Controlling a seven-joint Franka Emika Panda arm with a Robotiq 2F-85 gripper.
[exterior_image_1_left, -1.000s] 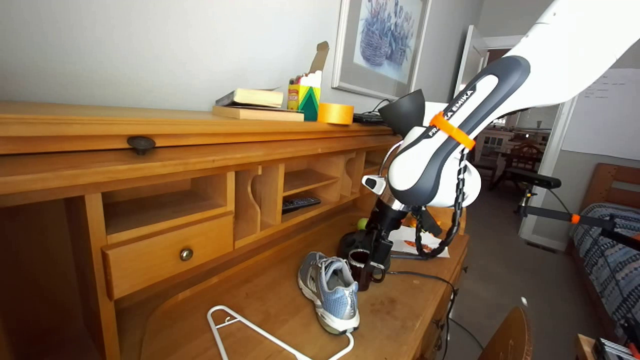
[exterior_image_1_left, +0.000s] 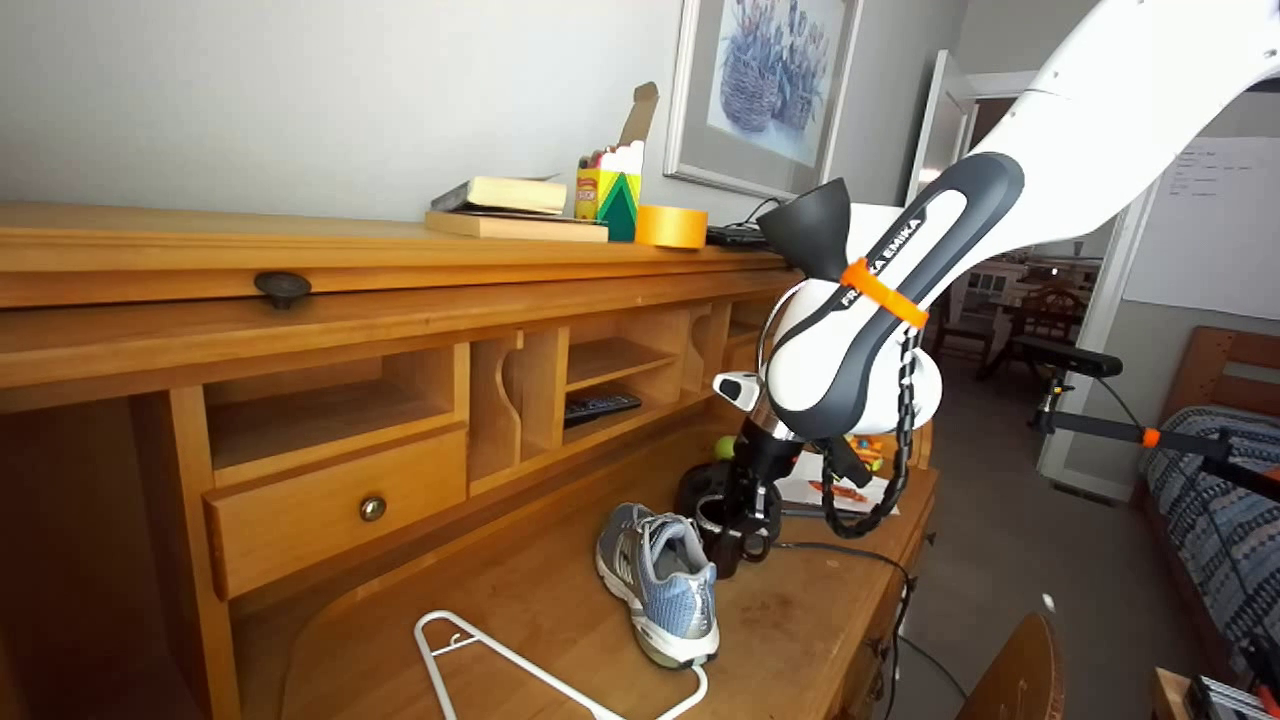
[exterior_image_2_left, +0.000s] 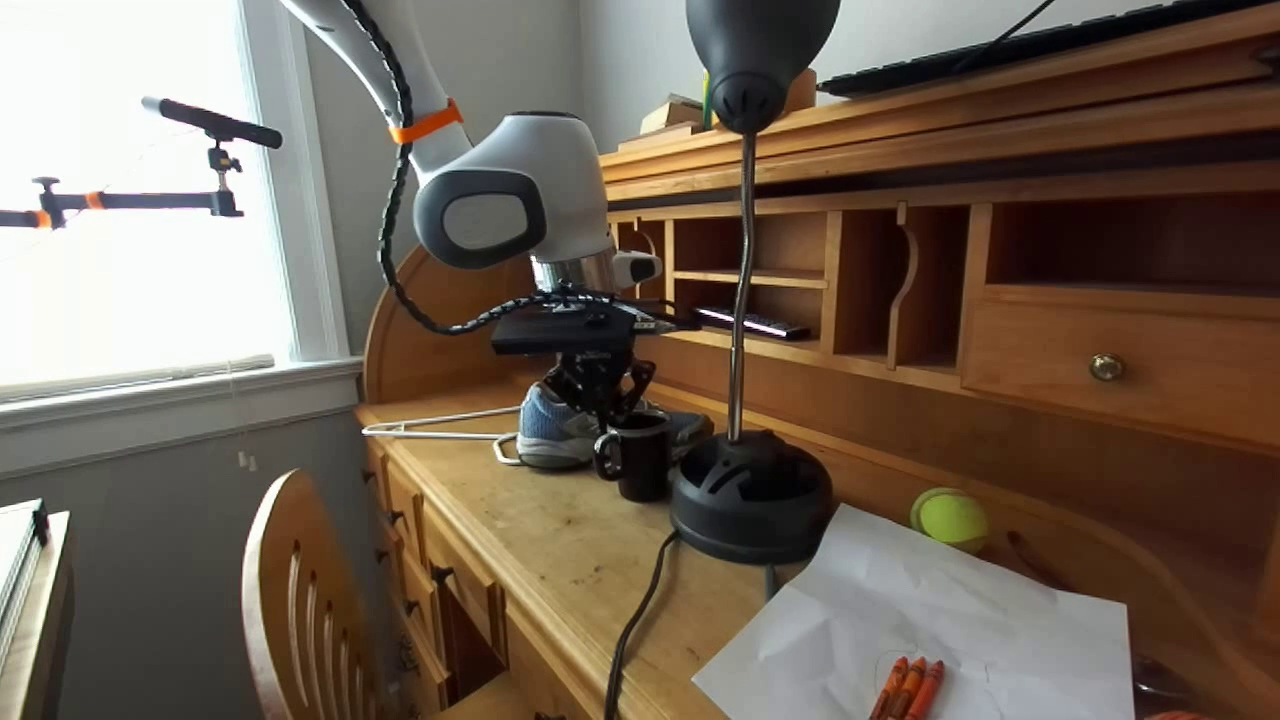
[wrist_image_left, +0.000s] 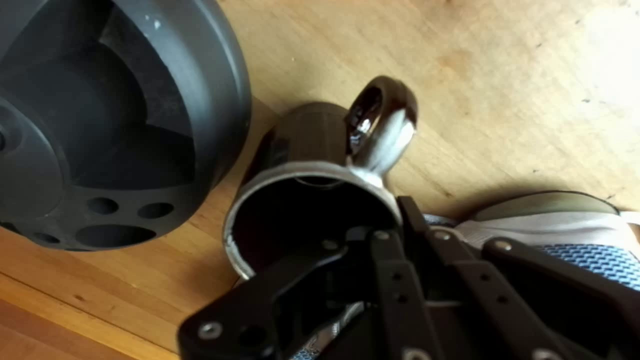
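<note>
A dark, glossy mug (wrist_image_left: 312, 135) with a pale rim stands on the desk, its handle toward the desk's front edge. My gripper is shut on the mug's rim at the side by the shoe, one finger inside the opening and the other outside. In exterior view 2 the mug (exterior_image_2_left: 644, 458) appears upright, below the gripper (exterior_image_2_left: 624, 414); the fingertips are hard to make out there. Exterior view 1 shows the mug (exterior_image_1_left: 723, 554) partly covered by the gripper (exterior_image_1_left: 741, 516).
A blue-grey shoe (exterior_image_1_left: 672, 582) sits close beside the mug, and a black lamp base (exterior_image_2_left: 753, 528) is close on the other side. A white hanger (exterior_image_1_left: 516, 658) lies by the shoe. Paper (exterior_image_2_left: 828, 612) with crayons lies beyond the lamp. Bare desk (exterior_image_2_left: 576, 528) shows along the front.
The arm has shifted left and slightly down in exterior view 1, and the hand stands more upright over the mug. The mug stays in nearly the same place; shoe and hanger are unmoved.
</note>
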